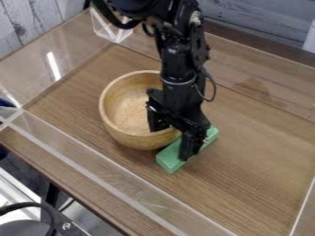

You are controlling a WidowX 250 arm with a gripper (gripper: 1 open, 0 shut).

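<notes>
My black gripper [175, 125] hangs low over a green block [172, 159] on the wooden table, its fingers down at the block and the lip of a tan bowl [121, 100]. The bowl sits just left of the block, partly behind the gripper. The fingers are dark and overlap, so whether they hold the block cannot be made out.
The table's right side [252, 157] is bare, but a clear plastic object sits at the upper left. Clear plastic edging runs along the left, with dark cables at the lower left corner.
</notes>
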